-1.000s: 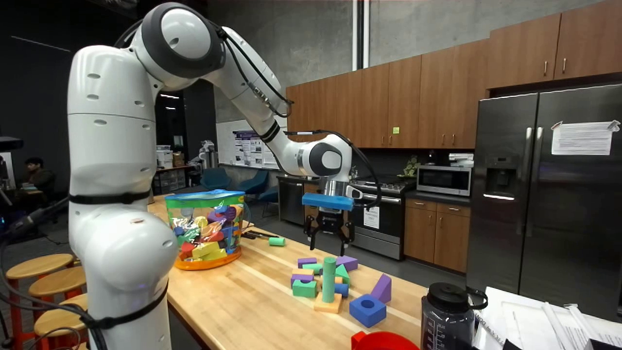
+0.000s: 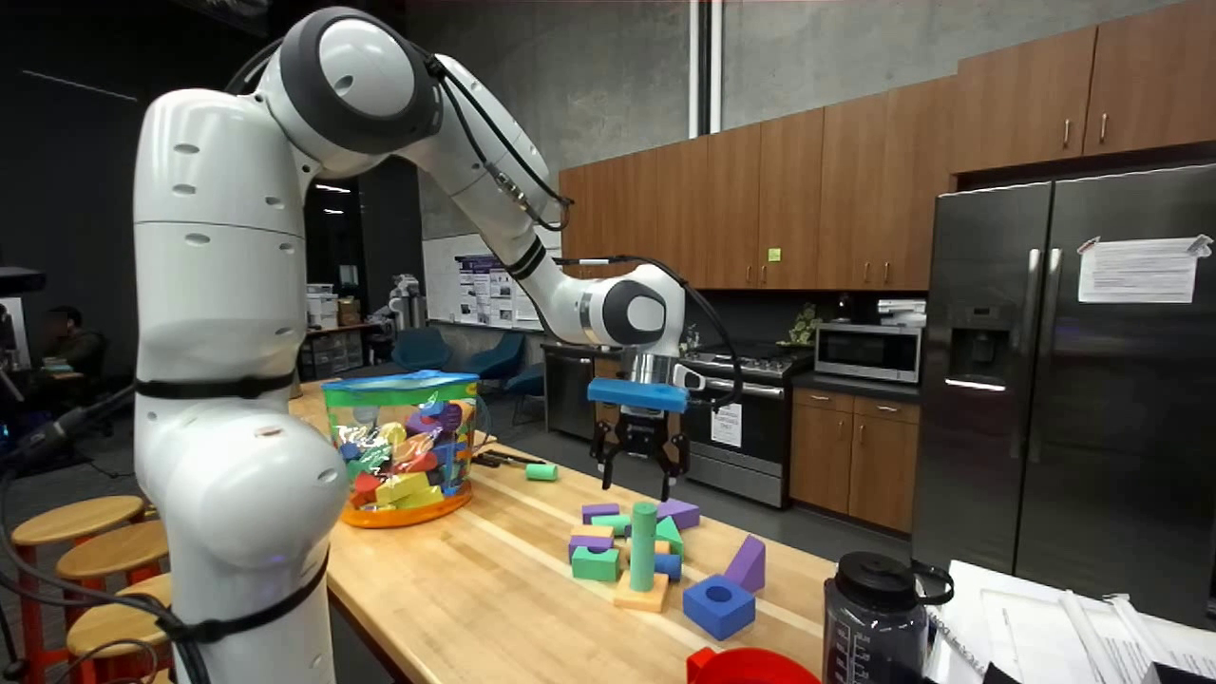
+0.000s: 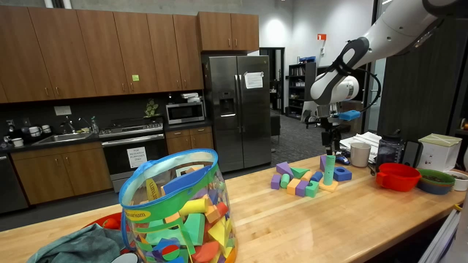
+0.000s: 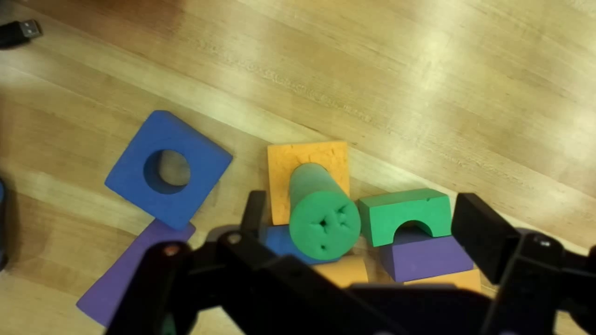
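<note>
A green cylinder (image 2: 643, 546) stands upright on an orange square block (image 2: 640, 597); in the wrist view the round top of this green cylinder (image 4: 325, 225) shows between my fingers, nearer the left one. My gripper (image 2: 640, 484) hangs above the blocks, open and holding nothing. A green arch block (image 4: 405, 212) and a purple block (image 4: 427, 257) sit beside the cylinder. The blue block with a round hole (image 4: 167, 167) lies apart, touching a purple wedge (image 4: 131, 268). Part of the group is hidden below my gripper in the wrist view.
A clear bag of blocks (image 3: 184, 223) stands on the table, far from the group. Near the other end are a red bowl (image 3: 398, 176), a beige mug (image 3: 360, 155) and a dark bottle (image 3: 389, 151). Bare table (image 3: 280, 228) lies in front of the blocks.
My gripper has shifted very slightly to the left in exterior view 1. The blocks have stayed where they were.
</note>
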